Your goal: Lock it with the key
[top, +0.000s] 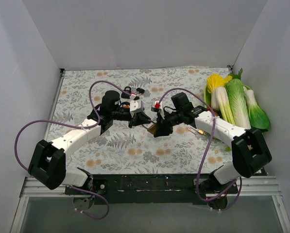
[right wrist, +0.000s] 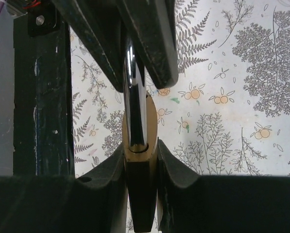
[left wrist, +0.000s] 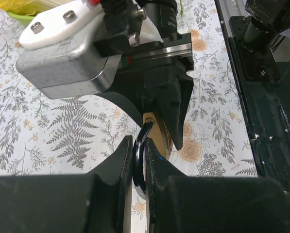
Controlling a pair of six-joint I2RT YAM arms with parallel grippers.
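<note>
In the middle of the table, my left gripper (top: 138, 119) is shut on a shiny metal shackle (left wrist: 140, 165), the curved bar of a lock whose brass body (right wrist: 141, 189) sits between the fingers of my right gripper (top: 159, 126). In the right wrist view the shackle (right wrist: 135, 107) runs down into the top of the brass body, and the left gripper's black fingertips stand over it. I cannot tell whether the right fingers are tight on the body. No key can be made out.
A green basket of vegetables (top: 239, 104) fills the right side. Small dark objects (top: 127, 92) lie at the back middle, and a thin orange-handled tool (top: 198, 131) lies right of the right gripper. The left part of the table is clear.
</note>
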